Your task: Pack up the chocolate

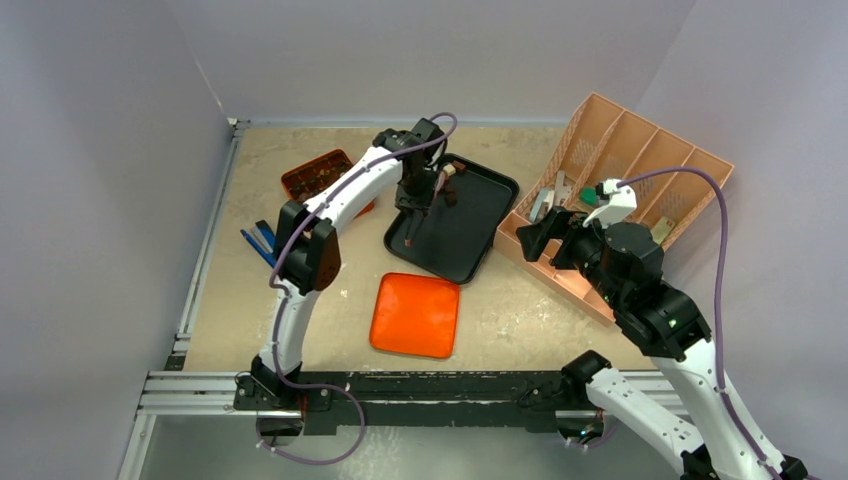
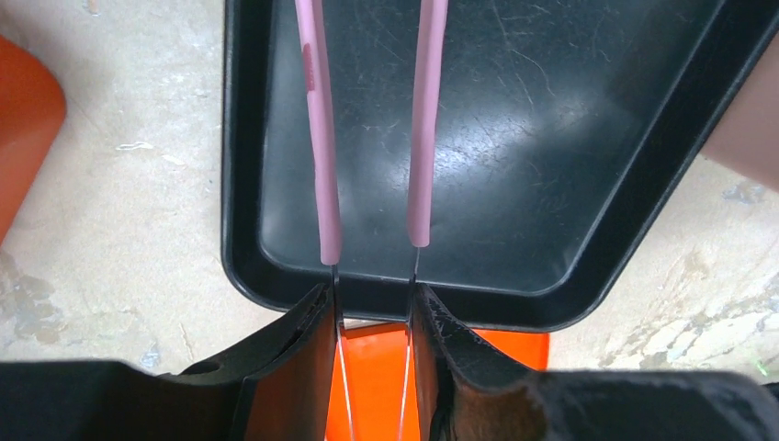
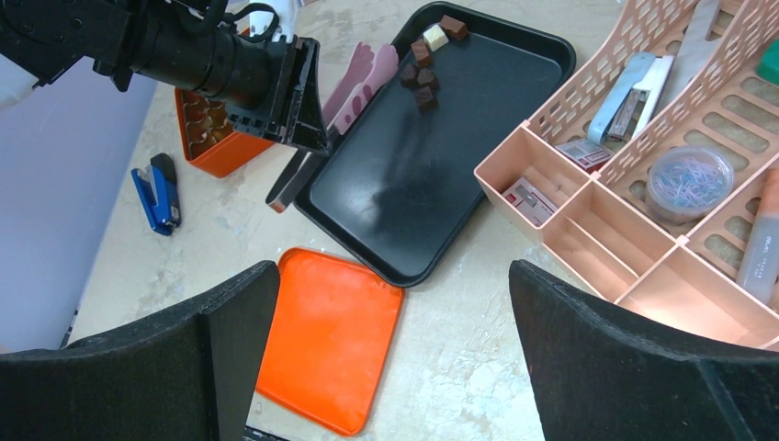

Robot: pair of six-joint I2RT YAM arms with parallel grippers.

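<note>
Chocolate cubes (image 3: 426,97), mostly brown with one white (image 3: 434,37), lie at the back of the black tray (image 1: 460,230). My left gripper (image 1: 420,205) is over the tray's left side with pink-tipped tongs (image 2: 423,165); the tongs' arms stand apart with nothing between them in the left wrist view. How far that gripper's fingers are closed on them is hard to tell. A red box with divided compartments (image 1: 317,172) sits left of the tray, partly behind the left arm. My right gripper (image 1: 545,238) stands open and empty above the beige organizer.
The beige organizer (image 3: 570,239) with stationery stands right of the black tray. An empty orange tray (image 1: 414,316) lies in front. A blue stapler lies at the left. Bare table shows at front left and right.
</note>
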